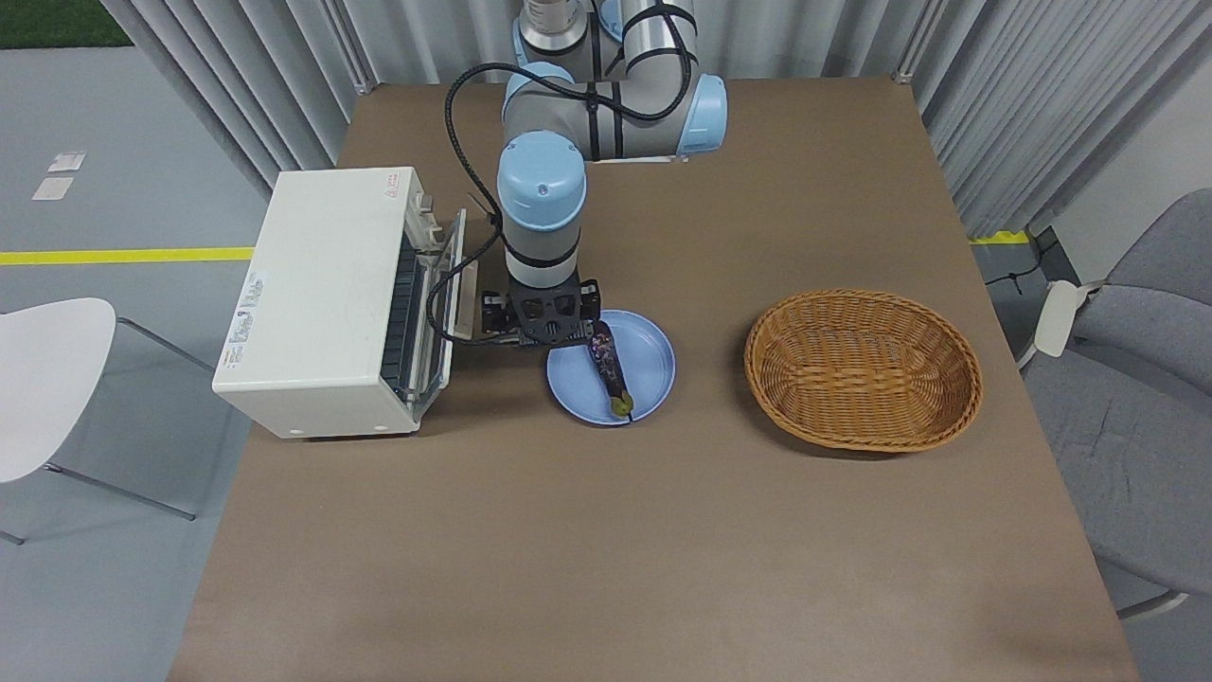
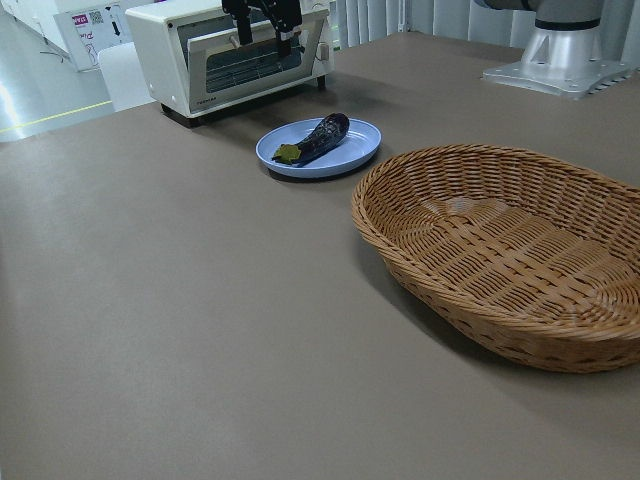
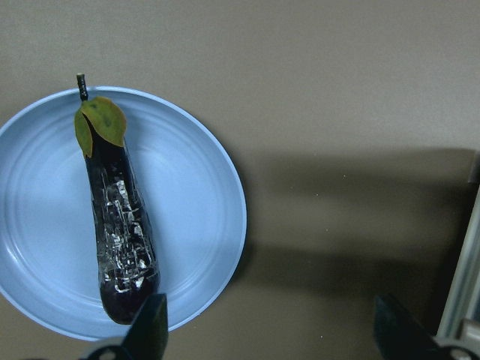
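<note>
A dark eggplant (image 1: 608, 366) with a green-yellow leafy top lies on a light blue plate (image 1: 643, 347); the wrist view shows the whole eggplant (image 3: 120, 232) on the plate (image 3: 191, 199). My gripper hangs above the table between the plate and the white toaster oven (image 1: 307, 296), its two fingers spread apart at the bottom of the wrist view with nothing between them. In the left view the gripper (image 2: 264, 36) is partly cut off at the top, in front of the oven's glass door.
A wicker basket (image 1: 864, 369) sits right of the plate. The oven stands at the left with its door (image 1: 443, 330) apparently partly open. The front part of the brown table (image 1: 636, 546) is clear.
</note>
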